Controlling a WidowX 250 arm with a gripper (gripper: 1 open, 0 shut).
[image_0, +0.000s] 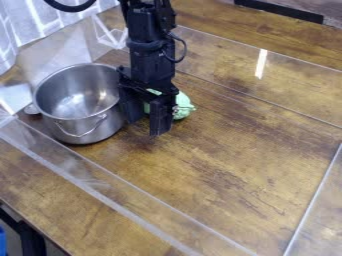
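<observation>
My black gripper (150, 105) is low over the wooden table, just right of a steel pot (78, 100), with its body reaching down from the top of the view. A pale green object (181, 106) lies behind and beside the fingers on the right, partly hidden by them. I cannot tell whether the fingers hold it or how far apart they stand.
The wooden table (241, 170) is clear to the right and in front, with clear panels or strips along its edges. A crumpled pale sheet (27, 40) is at the back left.
</observation>
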